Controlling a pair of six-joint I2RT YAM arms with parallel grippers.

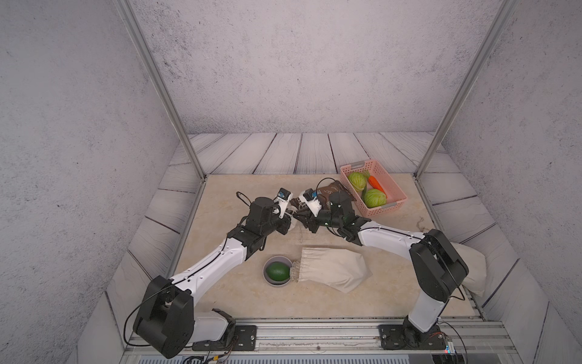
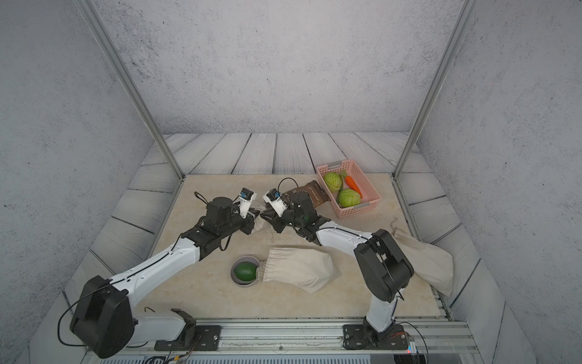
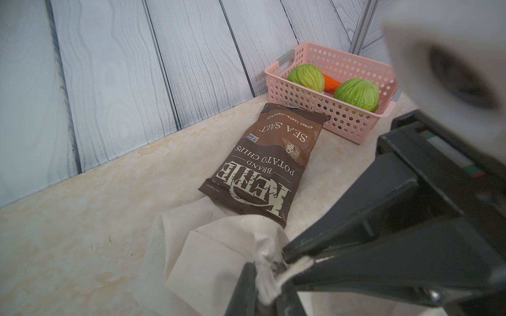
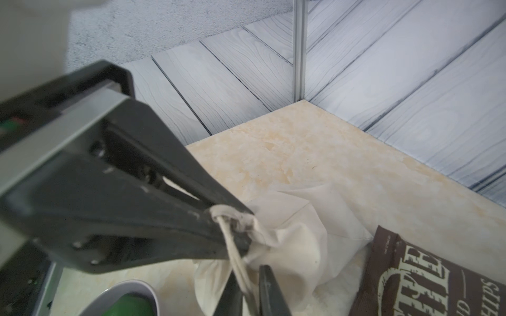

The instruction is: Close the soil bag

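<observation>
A small cream cloth bag with a drawstring stands at the table's centre, its contents hidden. My left gripper is shut on its gathered neck and cord, which the left wrist view shows between the fingertips. My right gripper faces it from the right, its fingertips right at the neck and cord in both wrist views; how far its fingers are parted is hard to tell.
A brown chip bag lies just behind. A pink basket with cabbages and a carrot is at back right. A bowl with a green object and a flat cloth bag lie in front; another sack is far right.
</observation>
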